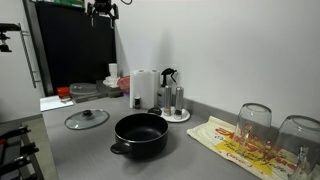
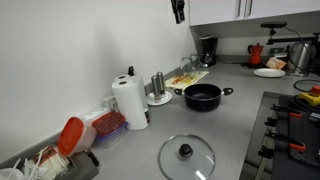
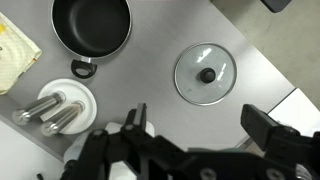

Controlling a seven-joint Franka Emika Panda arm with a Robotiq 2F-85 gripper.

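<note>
High above the counter hangs my gripper [image 1: 102, 14], its fingers spread and nothing between them. In the wrist view a finger [image 3: 262, 126] shows at the lower right, well apart from the other. Below in that view lies a round glass lid [image 3: 190, 83] with a black knob, flat on the grey counter. An empty black pot [image 3: 90, 24] with two handles sits uncovered at the upper left of the wrist view. Exterior view 2 has the lid [image 2: 186, 176] in front and the pot [image 2: 202, 97] farther back, apart from each other.
Two metal shakers [image 3: 62, 117] stand on a white plate near the wall, beside a paper towel roll [image 2: 130, 103]. Upturned glass jars [image 1: 252, 126] rest on a patterned cloth [image 1: 213, 134]. A red bowl [image 2: 76, 135] is at the far left in exterior view 2. Counter around the lid is clear.
</note>
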